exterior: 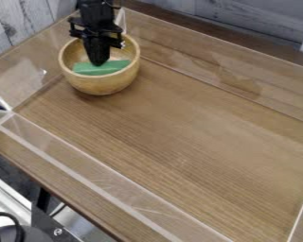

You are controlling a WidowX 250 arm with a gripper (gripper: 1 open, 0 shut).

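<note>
A round wooden bowl (106, 83) stands at the upper left of the table, with a green object (109, 68) lying inside it. My black gripper (98, 57) reaches down into the bowl from the top, its tips just over the green object. It looks shut; whether anything is between its fingertips is too small to tell.
The wooden table (192, 142) is clear to the right and front. A white wall is at the back. Clear tape strips run along the table's edges, and dark items with cables sit beyond the lower-left edge.
</note>
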